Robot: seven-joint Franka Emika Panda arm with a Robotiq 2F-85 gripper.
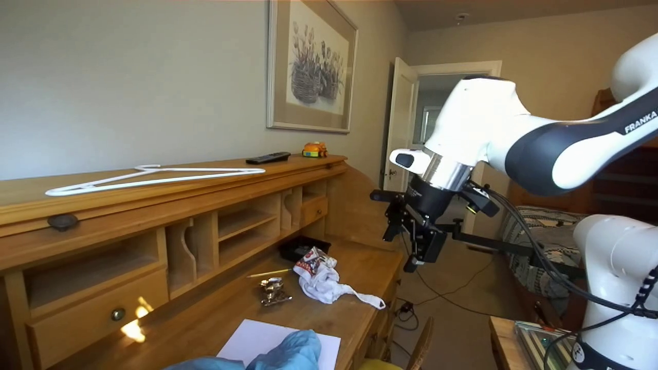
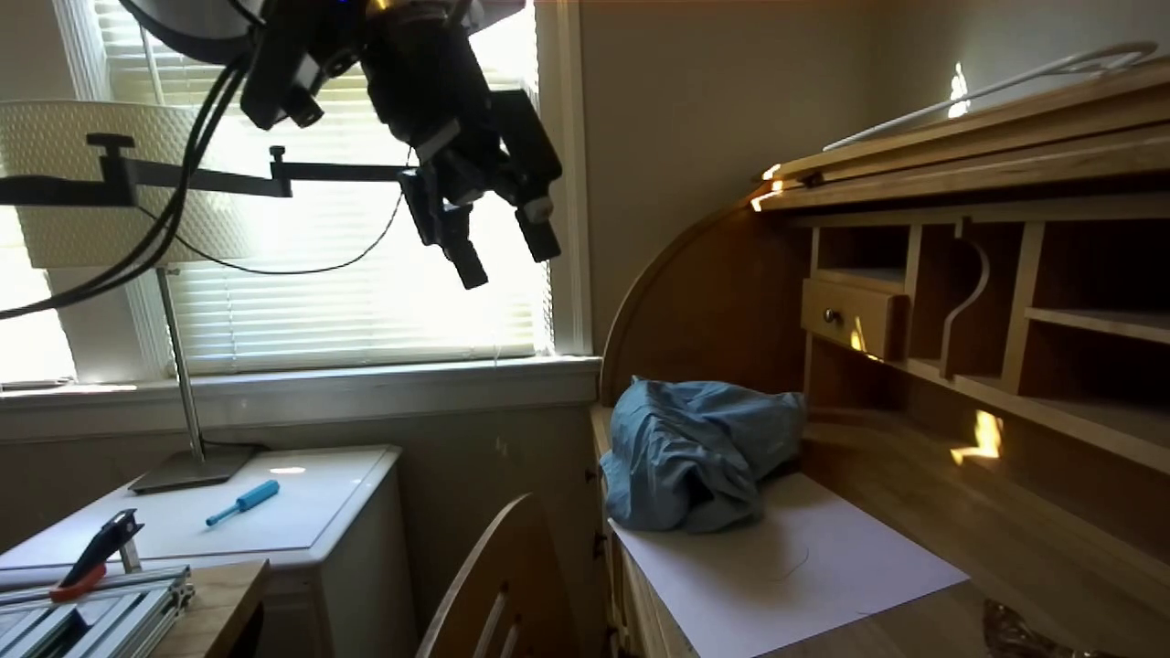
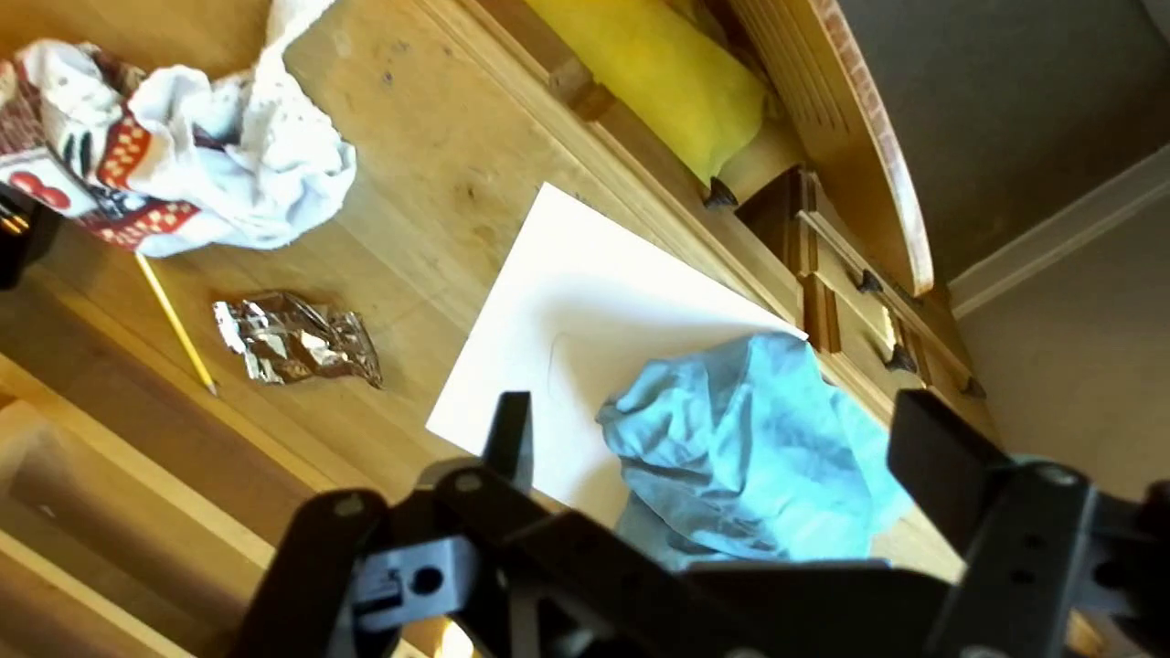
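Note:
My gripper (image 2: pixel 506 261) hangs high in the air, tilted, well clear of the desk. Its two fingers (image 3: pixel 513 444) stand wide apart in the wrist view, with nothing held between them. Below, a crumpled blue cloth (image 3: pixel 757 450) lies partly over a white sheet of paper (image 2: pixel 812 570) on the wooden desk. A crinkled brown foil wrapper (image 3: pixel 302 340), a yellow pencil (image 3: pixel 175 320) and a white patterned cloth (image 3: pixel 263 164) are spread farther along the desk top.
Cubbyholes (image 1: pixel 247 225) line the desk's back; a white hanger (image 1: pixel 154 179), a remote (image 1: pixel 268 158) and an orange toy (image 1: pixel 314 149) sit on its top ledge. A black tray (image 1: pixel 304 247) stands behind the patterned cloth. A wooden chair (image 2: pixel 510 592) is by the desk front.

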